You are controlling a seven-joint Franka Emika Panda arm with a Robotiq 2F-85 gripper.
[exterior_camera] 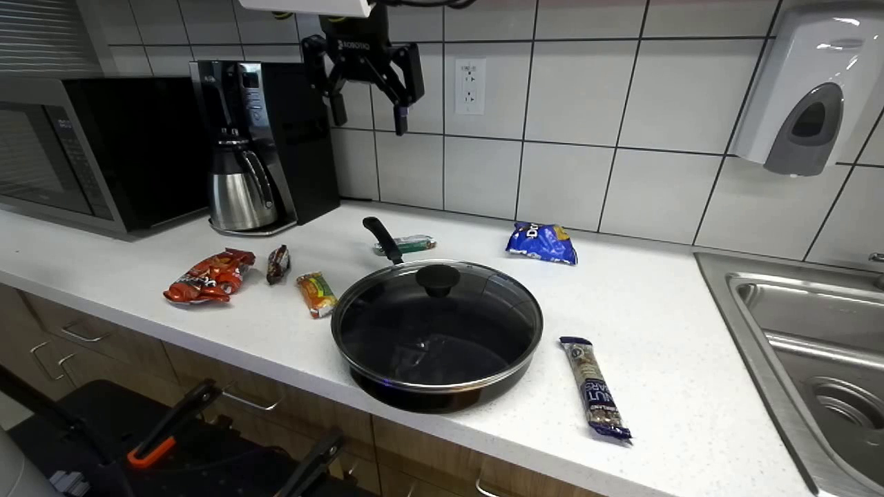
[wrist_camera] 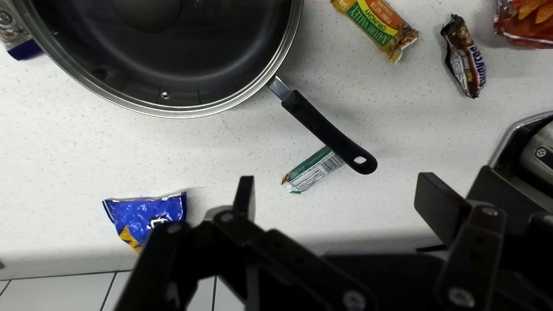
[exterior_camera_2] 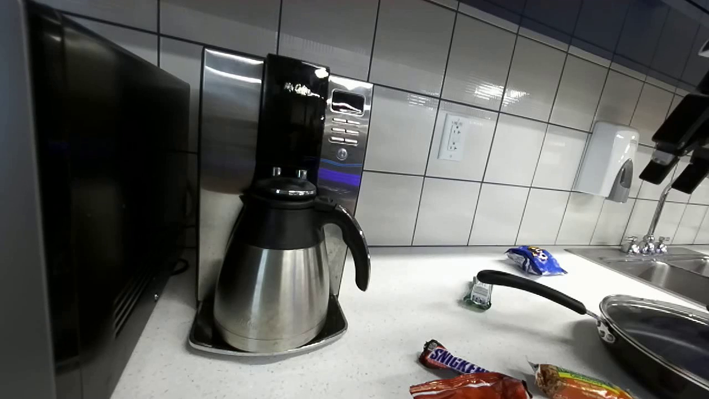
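My gripper (exterior_camera: 369, 116) hangs high above the back of the counter, open, with nothing between its fingers. Below it on the white counter is a black pan (exterior_camera: 443, 397) covered by a glass lid (exterior_camera: 389, 323) with a black knob (exterior_camera: 437, 279). The pan's black handle (wrist_camera: 332, 134) points toward the back wall and passes over one end of a green-wrapped bar (wrist_camera: 311, 171). In the wrist view the handle and this bar lie ahead of the gap between my fingers. A blue chip bag (exterior_camera: 543, 243) rests near the wall.
Left of the pan lie a yellow-orange granola bar (exterior_camera: 316, 294), a Snickers (exterior_camera: 278, 264) and a red chip bag (exterior_camera: 210, 277). A nut bar (exterior_camera: 594, 388) lies right of it. The coffee maker (exterior_camera: 300, 141) stands close to my gripper's left; the sink (exterior_camera: 746, 331) is far right.
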